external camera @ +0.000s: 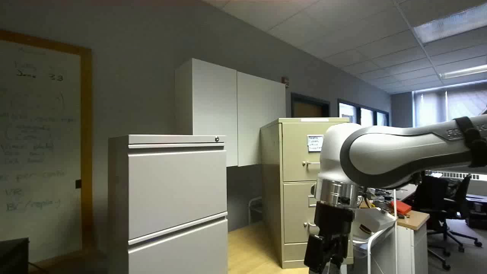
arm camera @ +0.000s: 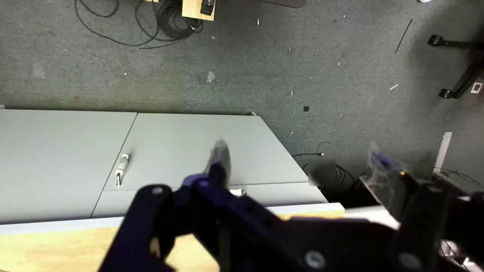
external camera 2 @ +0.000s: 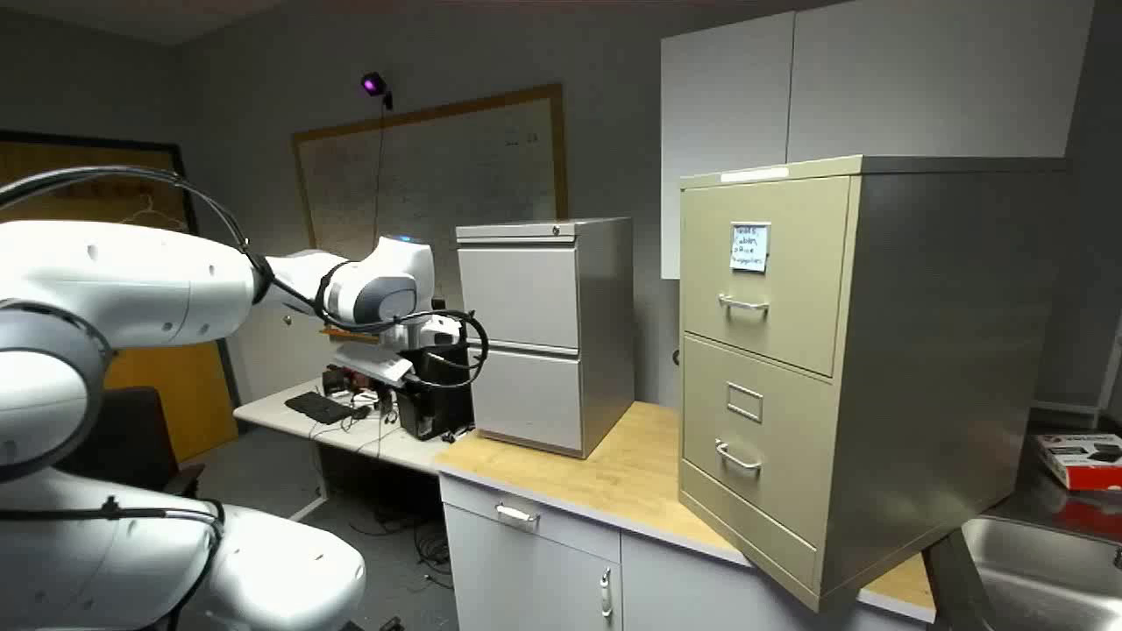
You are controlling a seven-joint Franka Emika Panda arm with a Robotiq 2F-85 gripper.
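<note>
My gripper is open, its two fingers set wide apart, and only floor and a cabinet front show in the gap. In exterior view 1 the gripper (external camera: 329, 262) points downward at the lower edge, its tips cut off by the frame. It hangs in front of the beige filing cabinet (external camera: 271, 182) as seen there. A light grey two-drawer cabinet (external camera 2: 521, 400) stands on the wooden counter (external camera 2: 642, 442), its drawers shut. To its right is the beige filing cabinet (external camera 2: 768, 326), also closed, with a handwritten label on its top drawer.
Under the counter, a white drawer (external camera 2: 568, 526) and doors are closed, with metal handles. A desk (external camera 2: 394, 442) with computer gear stands behind the arm. A sink (external camera 2: 1036, 568) and a red-white box (external camera 2: 1083, 461) lie far right. Bare counter shows between the two filing cabinets.
</note>
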